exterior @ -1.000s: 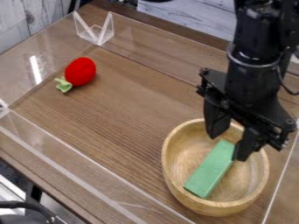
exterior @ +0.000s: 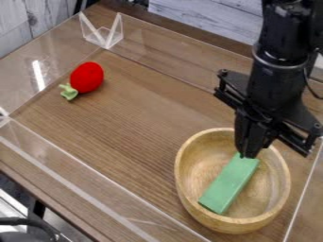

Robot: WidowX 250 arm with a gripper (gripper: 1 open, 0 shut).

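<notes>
A wooden bowl (exterior: 199, 203) at the lower right holds a green block (exterior: 229, 185). The black gripper (exterior: 243, 142) hangs over the bowl's back part, just above the block's far end; whether anything is between its fingers cannot be told. A red object with a green stem (exterior: 86, 77), like a radish or strawberry, lies at the upper left of the table.
A clear plastic holder (exterior: 104, 30) stands at the back left. The wooden table (exterior: 113, 142) is bare across its middle and front left. A white wall runs along the back.
The gripper has shifted slightly over the bowl, its lower tip now higher up from the green block than about a second ago. The block and bowl look unmoved.
</notes>
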